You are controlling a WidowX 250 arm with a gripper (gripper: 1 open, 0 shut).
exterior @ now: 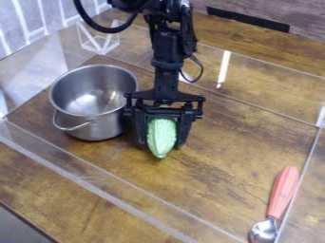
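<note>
My black gripper [162, 127] is low over the wooden table, just right of the steel pot, with a pale green, elongated cabbage-like vegetable [162, 142] between its fingers. The vegetable's lower end shows below the fingers. Whether the fingers press on it is hard to tell. The steel pot [83, 95] stands upright at the left, its handle toward the front.
A scoop with a pink handle [283, 188] lies at the right front. The table [222, 161] is clear between it and my gripper. Clear low panels border the work area, and a small wire-like object [99, 40] sits at the back left.
</note>
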